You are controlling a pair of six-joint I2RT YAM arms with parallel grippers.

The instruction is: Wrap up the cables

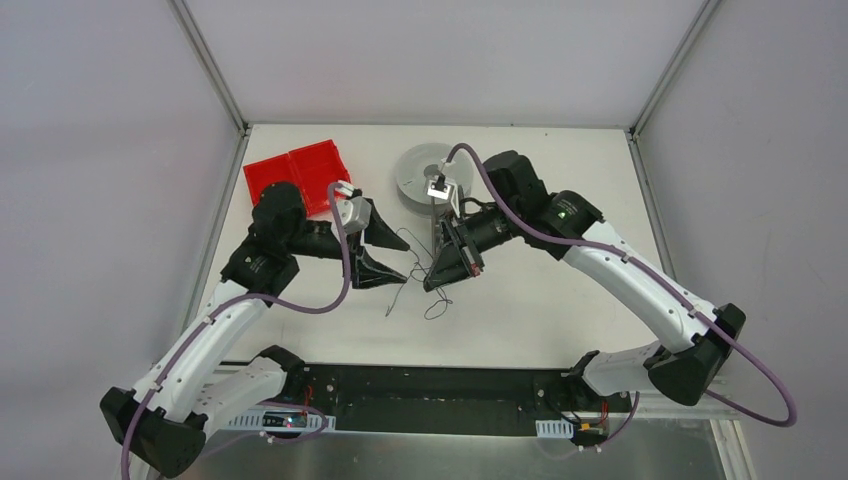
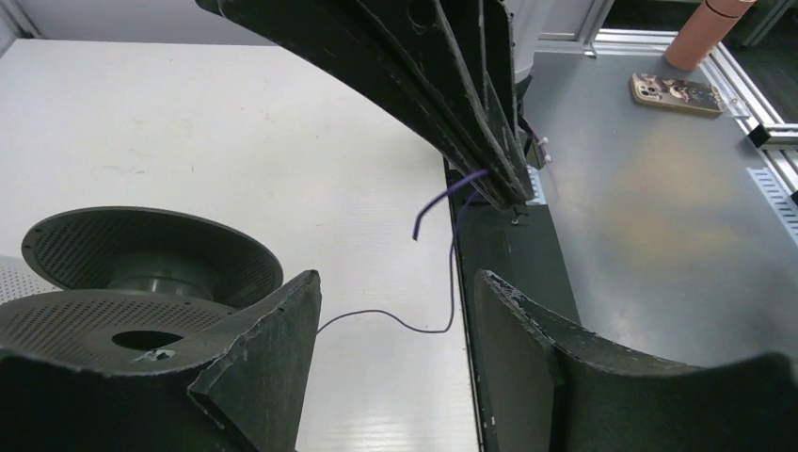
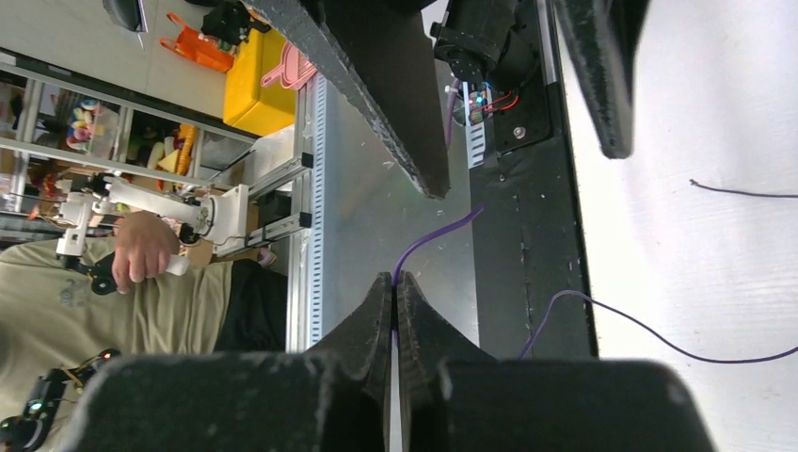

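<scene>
A thin purple cable (image 1: pixel 437 308) lies loosely looped on the white table under the two grippers. My right gripper is shut on the cable near one end, with a short free tip (image 3: pixel 442 231) sticking out past its fingers. In the left wrist view, that cable end (image 2: pixel 431 209) hangs by the right fingertips, above and apart from my left fingers. My left gripper stands open, nothing between its fingers, to the left of the right gripper in the top view. A perforated spool with two flanges (image 2: pixel 151 250) appears beyond the left finger.
At the back left sits an open red box (image 1: pixel 320 165). A pale round disc (image 1: pixel 415 168) is at the back middle, partly behind the right arm. The table's front and right areas are clear. In the left wrist view, a phone (image 2: pixel 678 94) and a pink bottle (image 2: pixel 706 33) lie beyond the table.
</scene>
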